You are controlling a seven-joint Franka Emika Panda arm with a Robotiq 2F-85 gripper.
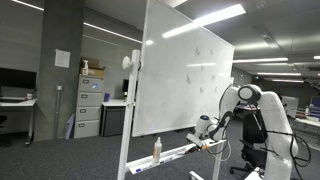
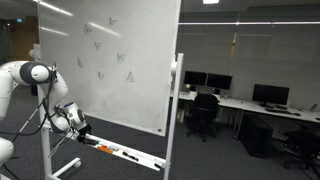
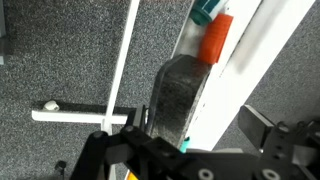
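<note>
A black whiteboard eraser point(image 3: 178, 98) shows in the wrist view, in and ahead of the space between the fingers of my gripper. The fingers stand open, with one finger on either side of the eraser's near end; whether either touches it I cannot tell. Under and beside the eraser runs the white ledge point(image 3: 236, 82) of the whiteboard point(image 2: 110, 60). In exterior view 2 the gripper point(image 2: 84, 130) is low, at the left end of that ledge. An orange marker point(image 3: 215, 40) and a green-capped one point(image 3: 205, 10) lie beyond the eraser.
A spray bottle point(image 1: 157, 150) stands at the ledge's far end in exterior view 1. Dark items point(image 2: 130, 156) lie along the ledge. Several small drawings mark the board. The whiteboard's frame post point(image 2: 172, 110) rises beside the ledge, and carpet lies below.
</note>
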